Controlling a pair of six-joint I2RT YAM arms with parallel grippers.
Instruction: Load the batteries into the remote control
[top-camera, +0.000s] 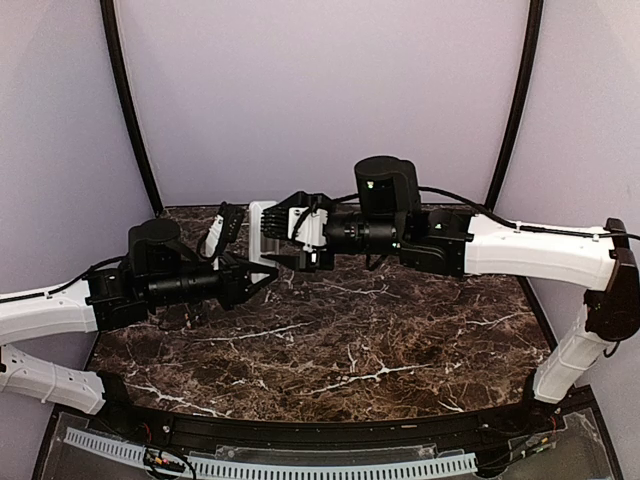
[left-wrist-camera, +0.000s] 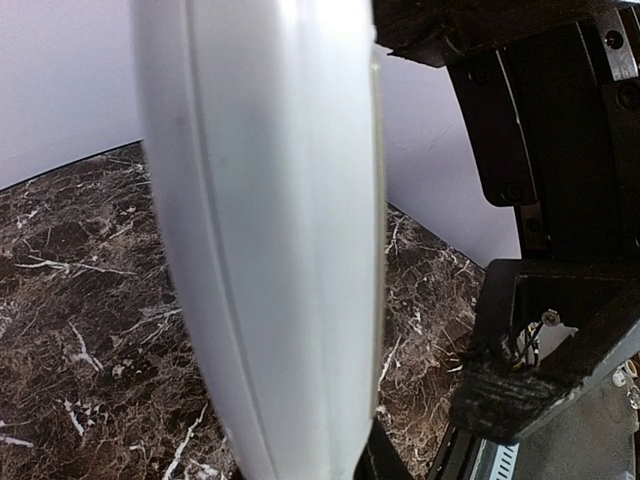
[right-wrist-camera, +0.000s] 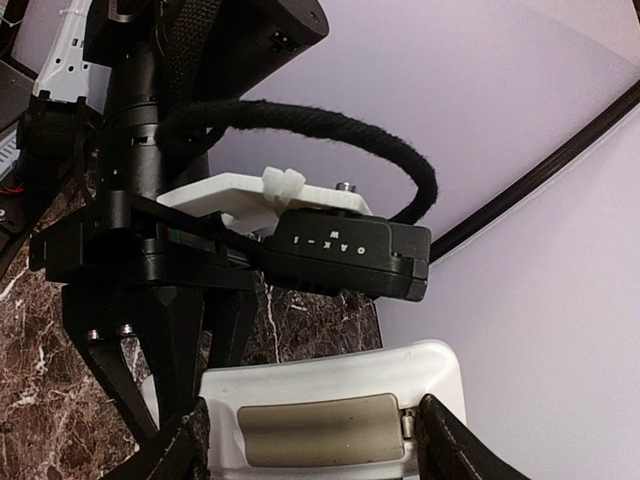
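Note:
The white remote control (top-camera: 263, 240) is held upright above the table, its lower end in my left gripper (top-camera: 258, 272), which is shut on it. In the right wrist view the remote's back (right-wrist-camera: 440, 370) faces the camera with its compartment open. One tan-grey battery (right-wrist-camera: 320, 432) lies lengthwise in it, with a small metal end at its right. The lower part of the shell is cut off by the frame edge. My right gripper is open across the compartment, one finger (right-wrist-camera: 185, 450) at each end of the battery. In the left wrist view the remote's white shell (left-wrist-camera: 280, 240) fills the middle.
The dark marbled table (top-camera: 380, 350) below both arms is bare. The two grippers stand very close together around the remote, with the left wrist's camera (right-wrist-camera: 345, 250) just above it in the right wrist view.

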